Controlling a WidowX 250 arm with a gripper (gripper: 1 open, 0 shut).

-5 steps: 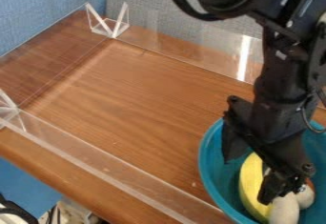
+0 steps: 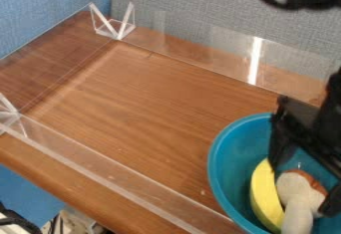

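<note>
A teal bowl stands at the right of the wooden table. In it lie a yellow banana and a pale toy with a reddish-brown edge. My black gripper is over the right part of the bowl, partly out of frame and blurred. It looks open, with no object clearly held.
The table is bare left of the bowl. Clear plastic strips with upright brackets run along its back and front edges. A blue-grey wall stands behind.
The arm has moved up and to the right from low over the bowl, uncovering more of the banana and the toy beside it.
</note>
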